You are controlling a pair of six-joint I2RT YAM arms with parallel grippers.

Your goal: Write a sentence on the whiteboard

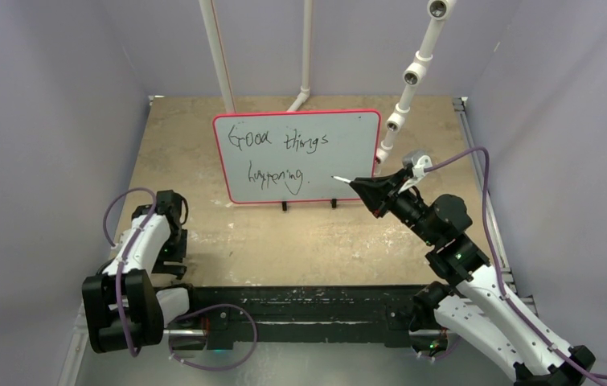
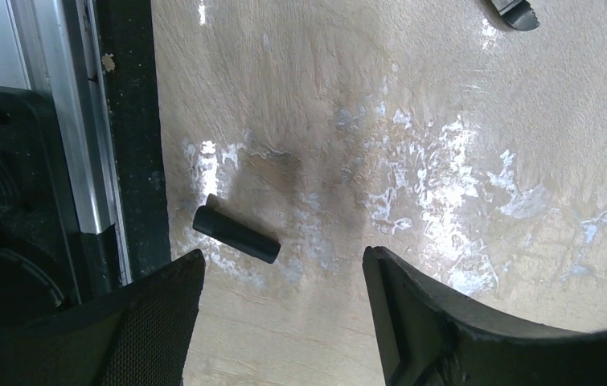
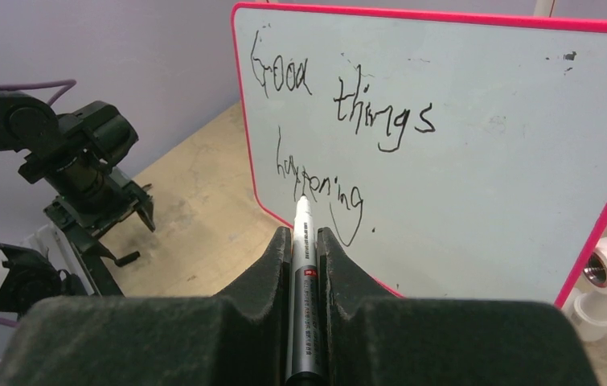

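Note:
Handwriting reading roughly "Good things happening." covers the upper and middle left of the whiteboard (image 1: 340, 153), which has a red rim. My right gripper is shut on a white marker (image 3: 305, 289), its tip pointing at the board. From above, the marker (image 1: 342, 179) appears over the board's lower right part; whether it touches cannot be told. Low over the table at the left, my left gripper stands open with nothing between its fingers. A small black marker cap (image 2: 235, 233) lies on the table ahead of those fingers.
Black clips (image 1: 334, 203) hold the board's lower edge. White pipes (image 1: 400, 112) rise behind it. A dark rail (image 1: 308, 310) runs along the table's front edge. The middle of the table is bare.

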